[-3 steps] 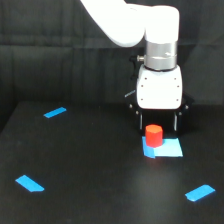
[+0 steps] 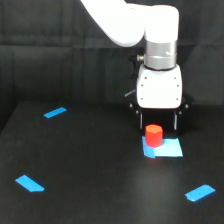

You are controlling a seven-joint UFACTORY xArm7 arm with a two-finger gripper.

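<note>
The white arm comes down from the top, its gripper (image 2: 157, 122) hanging over a red block (image 2: 153, 136). Dark fingers stand apart on either side, open, a little above and around the block's top. The red block stands on a light blue square patch (image 2: 169, 147) on the dark table (image 2: 90, 170).
Strips of blue tape lie at the upper left (image 2: 55, 112), lower left (image 2: 29, 183) and lower right (image 2: 200, 192). The left and front of the table are clear.
</note>
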